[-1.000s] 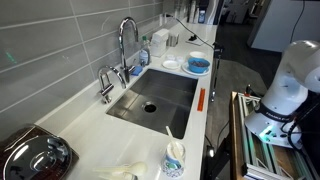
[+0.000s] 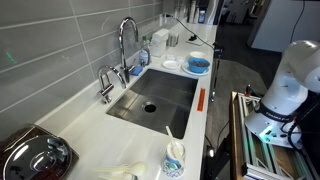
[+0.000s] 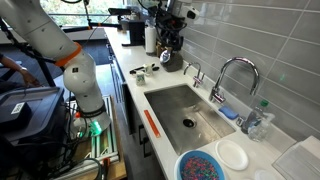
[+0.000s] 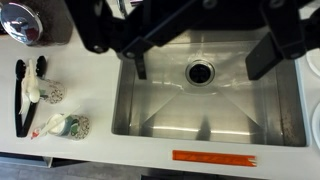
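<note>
My gripper hangs over the sink in the wrist view, its dark fingers (image 4: 262,58) spread wide and nothing between them. The sink (image 4: 155,102) is a steel basin, and it looks empty apart from its round drain. In the second exterior view the gripper is high up near the back of the counter; its fingertips are hard to make out there. The first exterior view does not show it. An orange strip (image 4: 214,158) lies on the counter along the sink's front edge. Two patterned cups stand left of the sink, one cup (image 4: 76,127) nearer the front.
A lidded pot (image 2: 38,157) sits at the counter's near left end. The tall faucet (image 2: 126,45) rises behind the sink. At the far end are a blue bowl on a white plate (image 3: 199,167), another white plate (image 3: 231,152) and a soap bottle (image 3: 256,113). Tongs (image 4: 22,98) lie left of the cups.
</note>
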